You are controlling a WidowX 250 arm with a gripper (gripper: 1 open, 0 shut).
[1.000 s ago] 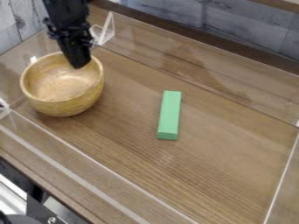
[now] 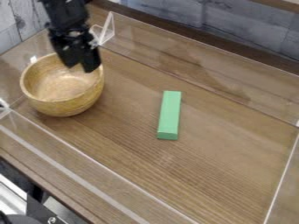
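Observation:
A dark robot gripper (image 2: 79,54) reaches in from the top left, over the back right of a round wooden bowl (image 2: 61,96). Its fingers are blurred, and I cannot tell whether it is open or shut or whether anything is between them. A green bar (image 2: 170,115) lies flat on the table (image 2: 222,166) to the right of the bowl.
The middle, right and front of the wooden table are clear apart from the green bar. A dark area lies beyond the table's edge at the lower left.
The bowl and green bar look unmoved.

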